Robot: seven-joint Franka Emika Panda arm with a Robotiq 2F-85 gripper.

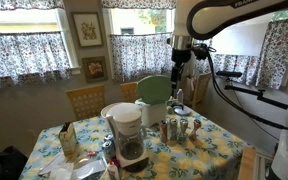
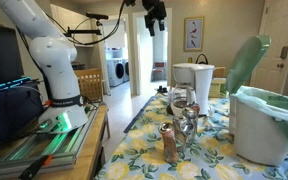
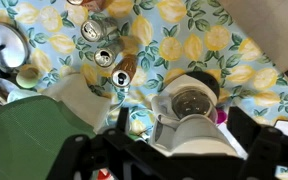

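Note:
My gripper is open, its dark fingers far apart and nothing held between them. High above the table, it hangs clear of everything in exterior view 1. A white coffee maker lies below the fingers in the wrist view; exterior view 1 shows the same coffee maker upright near the front. Behind it is a white bin with its green lid raised. In exterior view 2 the bin stands at the right.
Several cans and a bottle stand near the coffee maker, among them a brown can. A small box and papers lie at the table's left. The raised lid fills the wrist view's lower left.

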